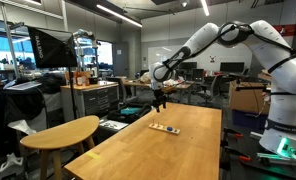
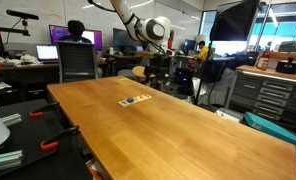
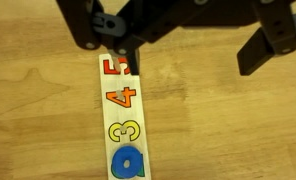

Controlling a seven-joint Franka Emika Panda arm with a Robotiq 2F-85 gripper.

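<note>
A narrow wooden board (image 3: 117, 105) with coloured numbers lies flat on the table. In the wrist view its 3, 4 and 5 show, and a blue ring (image 3: 127, 162) sits over the spot below the 3. My gripper stands open above the table, its fingers wide apart with only bare wood between them. The left finger (image 3: 126, 40) covers part of the board's upper end. From outside, the gripper (image 1: 160, 107) hangs behind the board (image 1: 164, 128) in exterior view 1, clear of it. The blue ring (image 2: 130, 100) also shows in exterior view 2.
The wooden table (image 1: 138, 160) is mostly clear around the board. A small round-topped stool or table (image 1: 60, 132) stands at its left. Drawers (image 2: 273, 95) and a dark hanging panel (image 2: 241, 32) are off beyond the table's edge.
</note>
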